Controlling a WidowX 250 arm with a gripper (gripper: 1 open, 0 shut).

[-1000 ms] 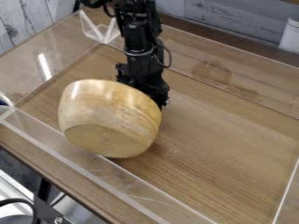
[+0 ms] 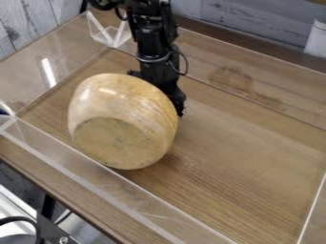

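A large pale wooden bowl [image 2: 121,124] lies tipped on its side at the left-centre of the table, its rounded underside facing the camera. My black gripper [image 2: 170,95] reaches down behind the bowl's upper right edge and is shut on it, though its fingertips are mostly hidden by the bowl.
The wooden table [image 2: 242,162] is clear to the right. Clear acrylic edging [image 2: 114,191] runs along the left and front. A white cylinder [image 2: 321,38] stands at the back right, and a grey plank wall [image 2: 242,14] is behind.
The bowl is tipped a little further over, showing more of its underside.
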